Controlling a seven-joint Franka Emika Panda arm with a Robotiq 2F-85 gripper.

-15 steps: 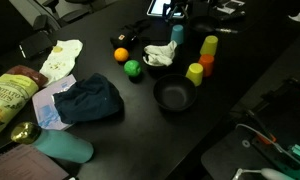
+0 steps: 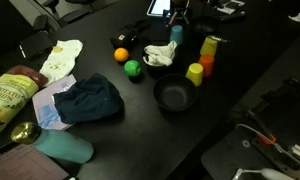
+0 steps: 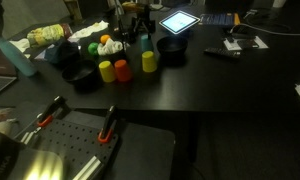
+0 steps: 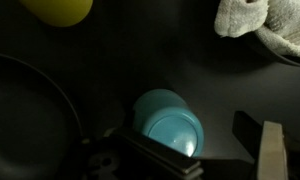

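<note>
A blue cup point(image 2: 177, 34) stands on the dark table, with my gripper point(image 2: 179, 16) just above and behind it at the top of exterior view 1. In the wrist view the blue cup point(image 4: 170, 124) shows its round end, close to the fingers and partly covered by the dark gripper parts. My gripper is open, and the cup does not appear clasped. Two yellow cups point(image 2: 195, 74) and an orange-red cup point(image 2: 206, 65) stand nearby. A whitish cloth point(image 2: 160, 54) lies in a bowl left of the blue cup.
A black bowl point(image 2: 175, 93) sits in front of the cups; another dark bowl point(image 3: 172, 48) is beside the blue cup. A green ball point(image 2: 133, 68), an orange ball point(image 2: 121, 54) and a dark cloth point(image 2: 88, 99) lie leftward. Exterior view 2 shows a black object, a cable and a printed sheet on the table at right.
My gripper has shifted slightly near the blue cup at the top of exterior view 1. The cups, bowls, balls and cloths have stayed in place.
</note>
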